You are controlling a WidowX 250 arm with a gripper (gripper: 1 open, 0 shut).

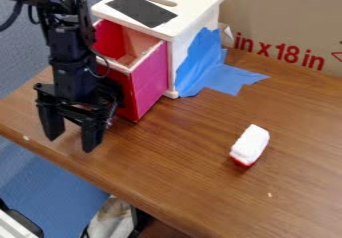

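My black gripper [70,127] hangs low over the left edge of the wooden table [187,187], in front of a pink and red drawer [147,79] that is pulled out from a white box [194,9]. Its fingers are spread, with nothing visible between them. A small white object with a red underside [250,145] lies on the table to the right, apart from the gripper.
Blue tape [211,67] runs from the box's side onto the table. A cardboard box [287,17] stands behind. The front and right of the table are mostly bare. The table's left edge borders a blue floor area.
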